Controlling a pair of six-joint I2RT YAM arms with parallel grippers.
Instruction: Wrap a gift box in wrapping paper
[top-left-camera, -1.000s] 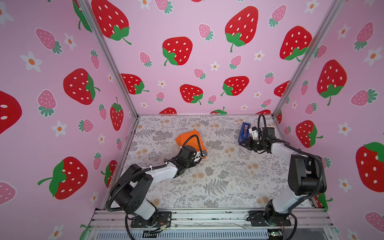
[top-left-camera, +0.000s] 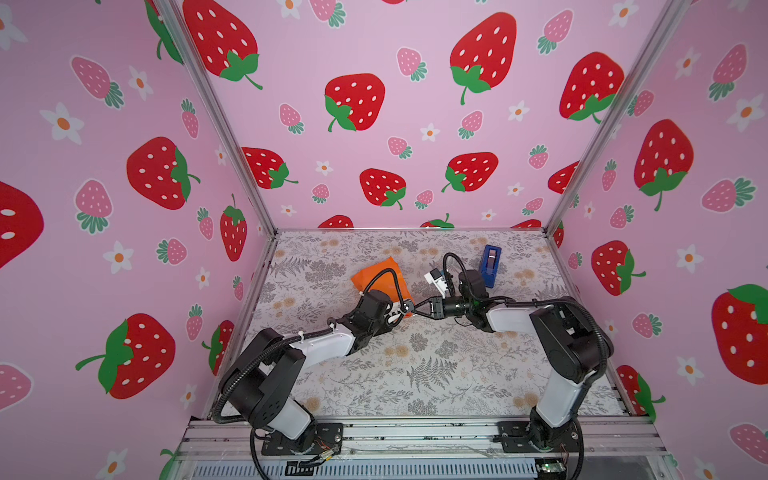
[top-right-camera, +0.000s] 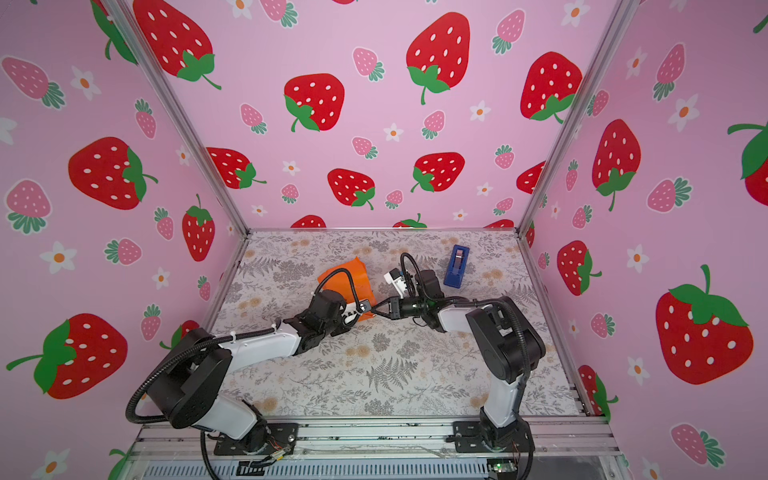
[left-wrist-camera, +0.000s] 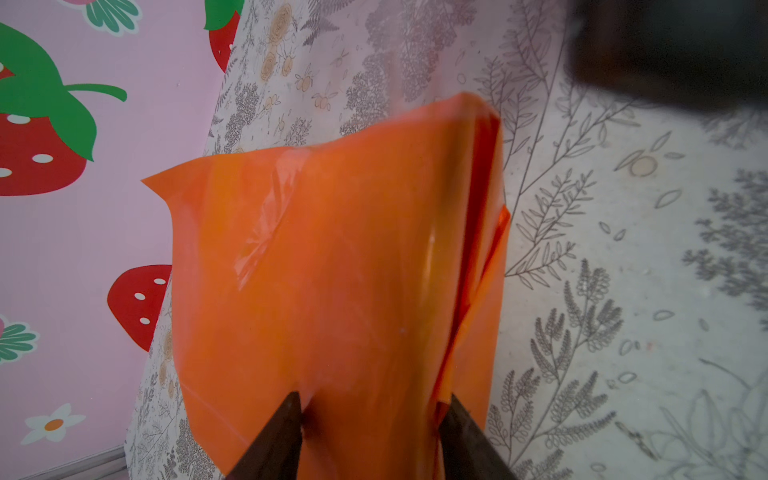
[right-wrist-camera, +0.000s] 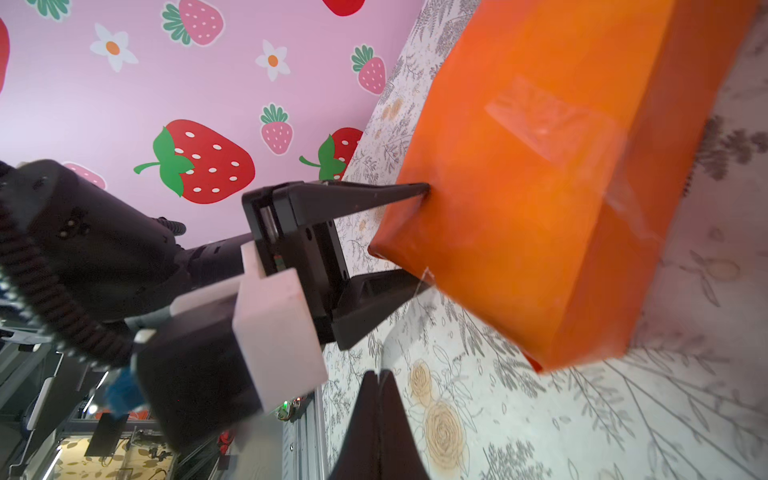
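The gift box, wrapped in orange paper (right-wrist-camera: 528, 208), lies on the table left of centre; a clear tape strip shows on its top. My left gripper has its fingers apart around one end of the package, with an orange corner between them. Whether they press on it cannot be told. My right gripper is shut at the box's near side, close to the left fingertips. A thin clear strip of tape (right-wrist-camera: 406, 329) runs from its tips up to the left gripper's lower finger.
A blue tape dispenser (top-left-camera: 490, 266) stands at the back right of the table. A dark blurred shape (left-wrist-camera: 664, 52) fills the upper right of the left wrist view. The front middle of the table (top-left-camera: 432, 372) is clear.
My right gripper has swept left from the blue dispenser, across the table, to the left gripper beside the orange package. The left arm and the package have kept their place.
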